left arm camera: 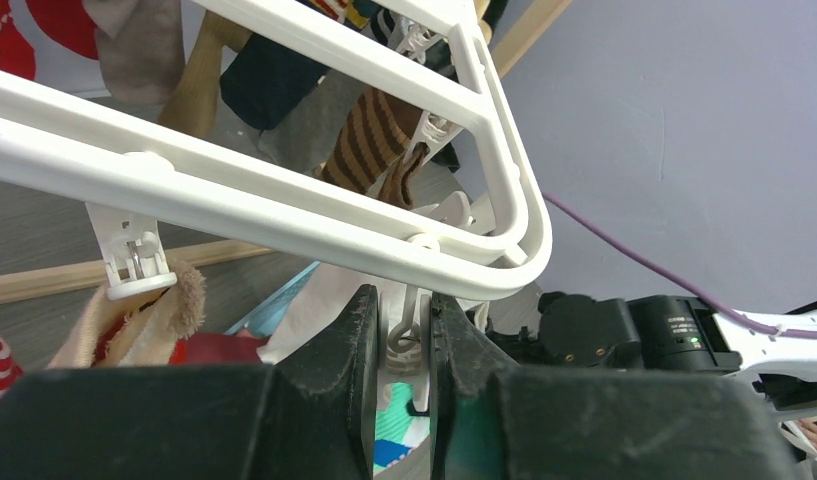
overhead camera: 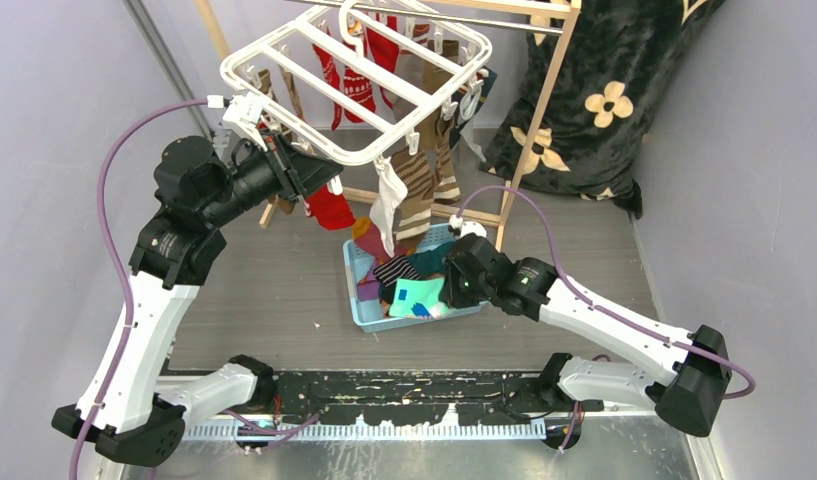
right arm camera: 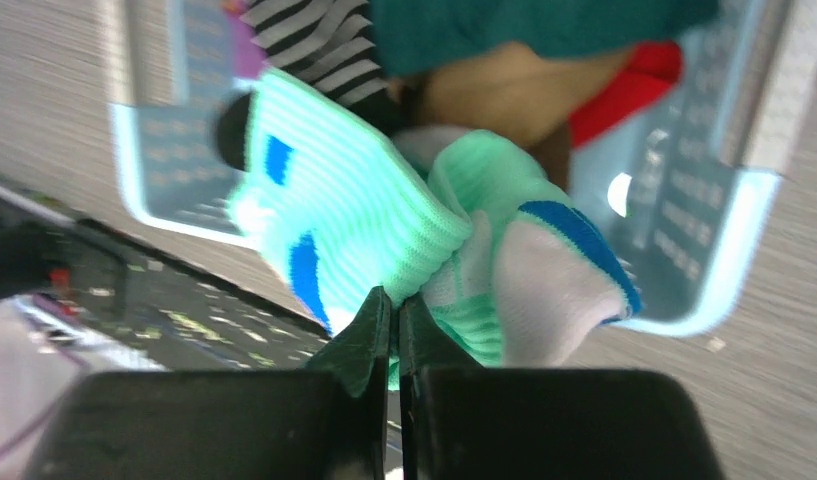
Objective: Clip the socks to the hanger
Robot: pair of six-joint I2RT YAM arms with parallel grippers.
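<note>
The white hanger hangs at the top of the top view with several socks clipped around it. At its front edge, my left gripper is shut on a white clip near the hanger's corner. A white sock hangs from the front corner. Over the basket, my right gripper is shut on a mint-green sock with blue patches, gripped at a fold. The sock spreads loosely to both sides of the fingers. Its contact with the socks beneath is hard to judge.
A light blue basket on the floor holds several socks, including a striped black one. Wooden rack legs stand behind. An empty clip hangs along the hanger's front bar. A dark floral cushion sits at the back right.
</note>
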